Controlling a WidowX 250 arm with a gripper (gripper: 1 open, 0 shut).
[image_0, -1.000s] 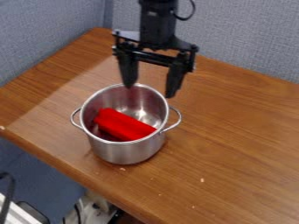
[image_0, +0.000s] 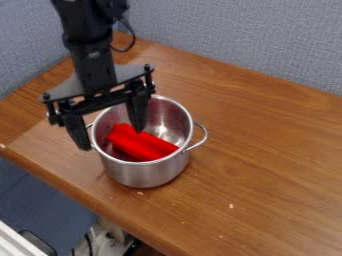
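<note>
A steel pot (image_0: 147, 172) with two loop handles stands on the wooden table near its left front edge. A red cylinder (image_0: 147, 145) lies inside it. My black gripper (image_0: 108, 126) hangs over the pot's left part, open, its fingers spread to either side. The arm hides part of the pot's back rim.
The wooden table (image_0: 261, 170) is clear to the right and behind the pot. Grey padded walls (image_0: 254, 30) stand at the back and left. Beyond the table's left front edge is a lower floor with cables and a white object.
My gripper has swept left and toward the camera, from behind the pot's right side to over its left part, and has turned. The pot and red cylinder look unmoved.
</note>
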